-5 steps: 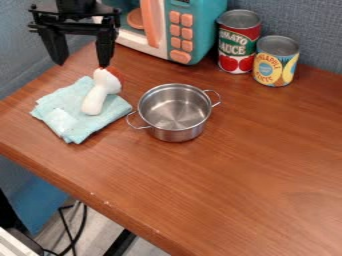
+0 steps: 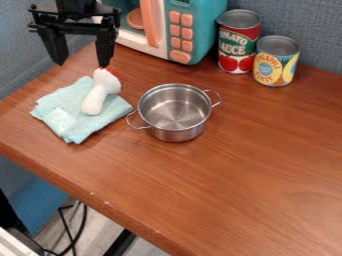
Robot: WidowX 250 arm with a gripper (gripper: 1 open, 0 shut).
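Note:
My black gripper [image 2: 80, 50] hangs open at the upper left, its two fingers apart above the cloth and empty. Below it a white object [image 2: 96, 96], shaped like a bottle or toy with some red at its upper end, lies on a folded light blue cloth [image 2: 64, 119]. A steel pot [image 2: 175, 112] with two handles stands to the right of the cloth.
A teal toy microwave [image 2: 190, 32] stands at the back. A tomato sauce can [image 2: 238, 45] and a yellow-labelled can [image 2: 275, 64] stand at back right. The wooden table [image 2: 241, 180] is clear at front and right; its edge runs along the lower left.

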